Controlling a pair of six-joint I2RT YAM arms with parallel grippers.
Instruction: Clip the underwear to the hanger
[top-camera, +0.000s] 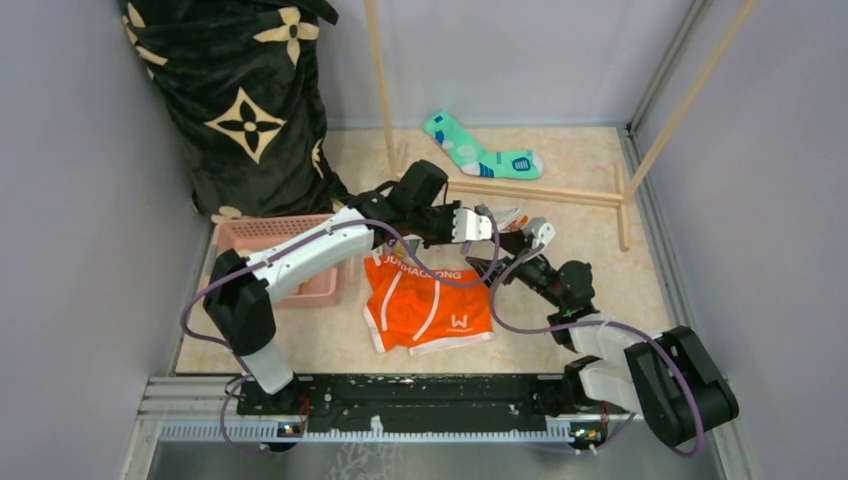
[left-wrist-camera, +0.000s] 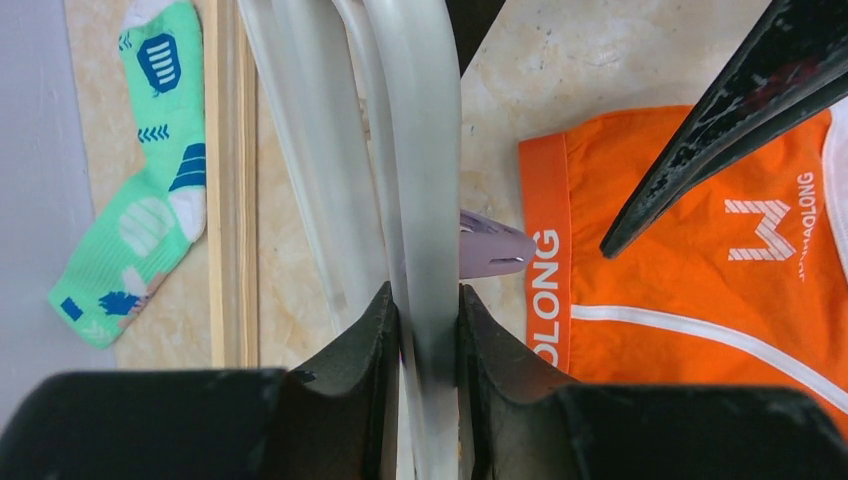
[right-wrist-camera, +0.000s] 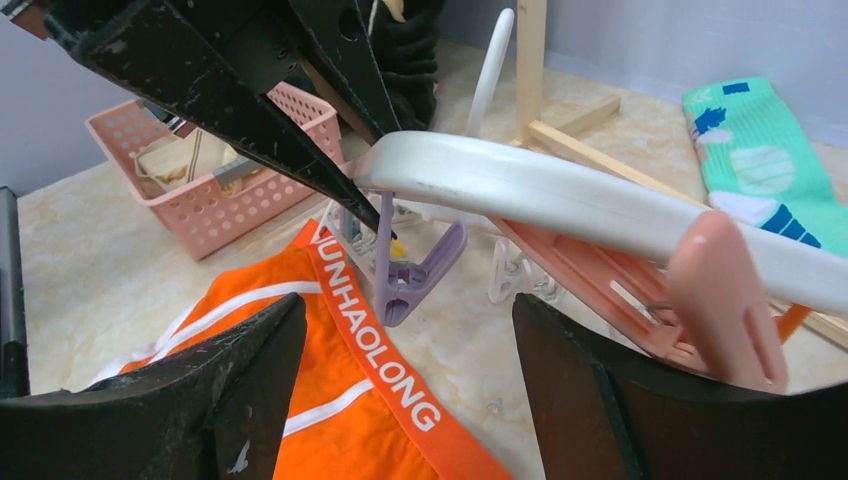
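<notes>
The white hanger (left-wrist-camera: 415, 180) is raised above the table, its long bars running through the left wrist view. My left gripper is shut on it, a fingertip pressed to each side. Purple clip (right-wrist-camera: 405, 280) and pink clip (right-wrist-camera: 725, 300) hang from its bar in the right wrist view. My right gripper stands open close by, nothing between its fingers; the purple clip appears in the gap, farther off. The orange underwear (top-camera: 430, 305) lies flat on the table below, waistband toward the hanger. From the top, the arms hide most of the hanger.
A green sock (top-camera: 480, 155) lies behind the wooden rack's base bar (top-camera: 530, 190). At the left stands a pink basket (top-camera: 265, 235), with a dark patterned blanket (top-camera: 245, 120) behind it. Bare table (top-camera: 590, 345) shows right of the underwear.
</notes>
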